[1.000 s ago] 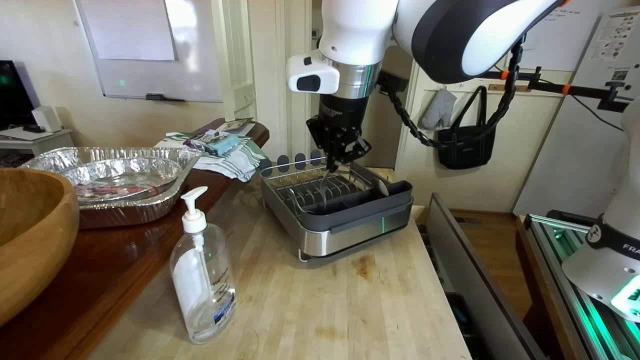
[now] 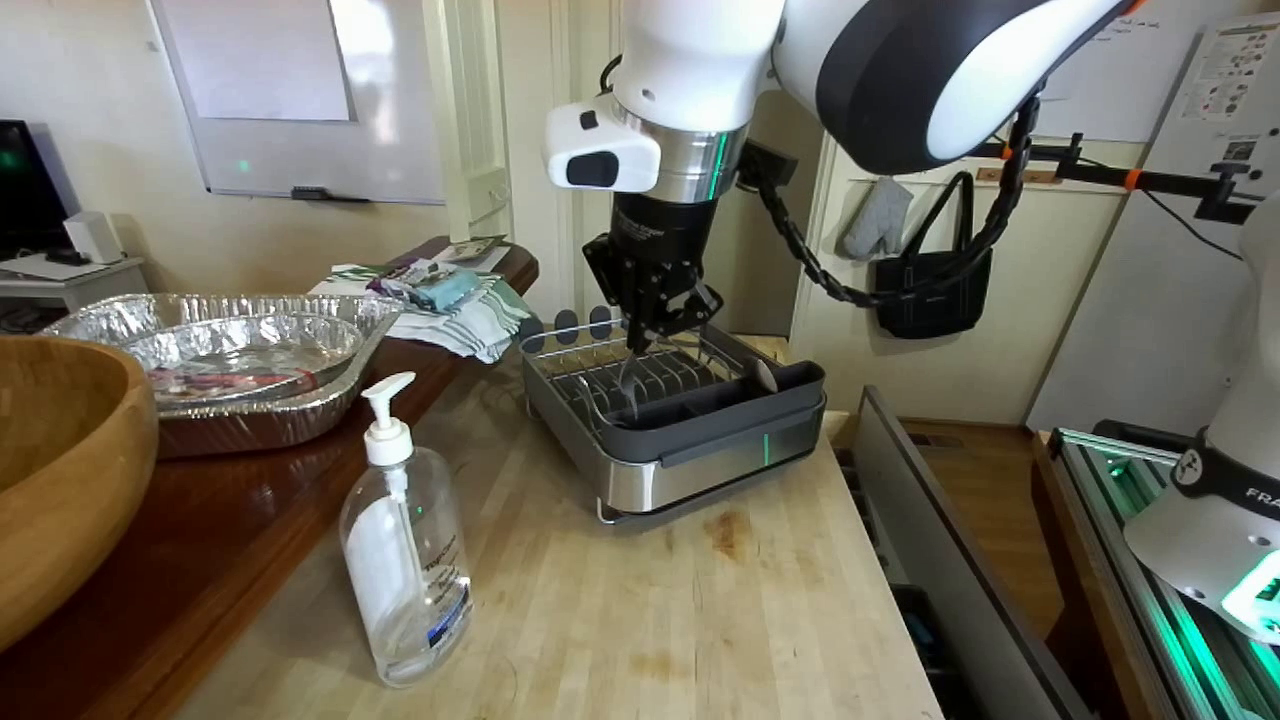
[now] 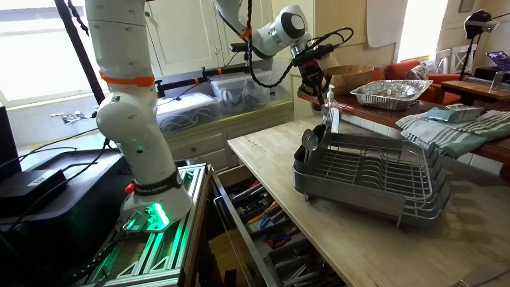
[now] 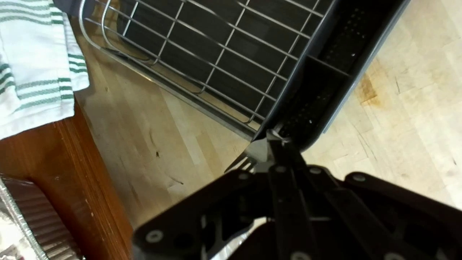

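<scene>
My gripper is shut over the end corner of the dish rack's dark utensil caddy (image 4: 309, 102). A silver fork (image 4: 258, 151) stands tines-up at that corner, its head beside my fingertips in the wrist view. I cannot tell whether its thin neck is touched or pinched. In exterior view 1 the fork (image 2: 627, 376) shows just below my gripper (image 2: 638, 344). Exterior view 2 shows the fork's tines (image 3: 328, 123) rising from the caddy, below my gripper (image 3: 319, 99). Spoons (image 3: 311, 142) stand at the caddy's other end.
The wire dish rack (image 2: 564, 420) sits on the wooden counter (image 2: 576, 600). A pump bottle (image 2: 408, 564) stands in front of it. An open drawer (image 3: 258, 239) of utensils lies beside the counter. Foil trays (image 2: 258, 414) and striped towels (image 2: 462, 324) lie on the higher ledge.
In exterior view 1 my gripper has shifted left and slightly down. The visible upper part of the fork has shifted left too. The rack has not moved.
</scene>
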